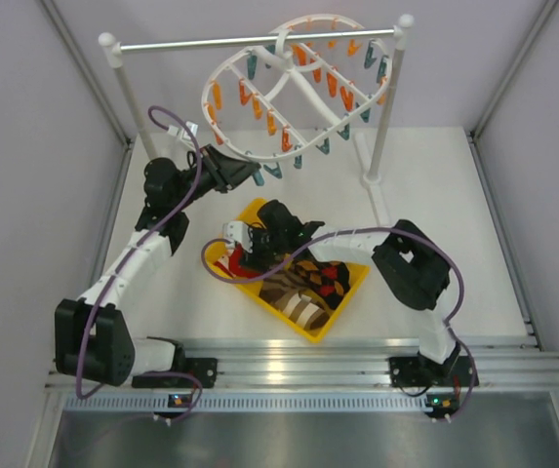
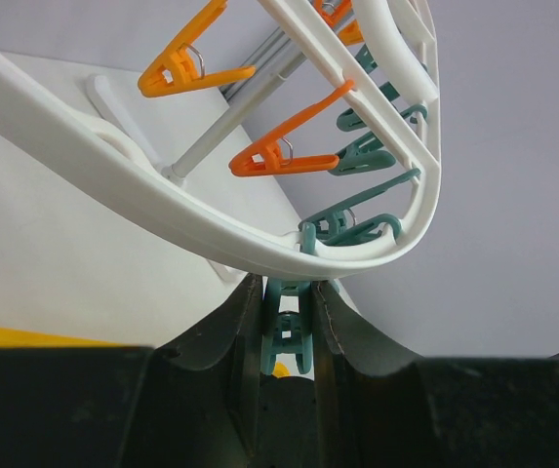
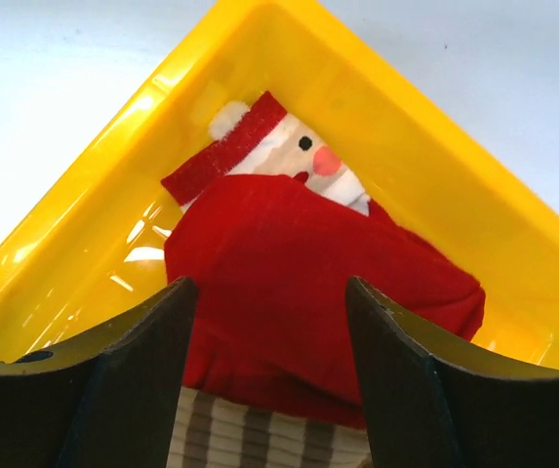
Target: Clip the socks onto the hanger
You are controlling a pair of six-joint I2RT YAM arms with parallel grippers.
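My left gripper is shut on a teal clip (image 2: 289,336) at the near rim of the white hanger (image 1: 222,146). My right gripper stands open above the yellow bin, its two fingers on either side of a red sock (image 3: 289,263). That sock lies folded, with a Santa face (image 3: 303,161) by the bin's corner, and I cannot tell whether the fingers touch it. In the top view the right arm partly covers the sock. A brown-and-white striped sock (image 1: 303,312) and a black, red and orange patterned sock (image 1: 330,283) share the bin.
The yellow bin (image 1: 264,304) has raised walls around the socks. Several orange clips (image 2: 279,156) and teal clips hang from the hanger, which a white post (image 1: 384,127) and crossbar hold up. The white table (image 1: 435,195) to the right is clear.
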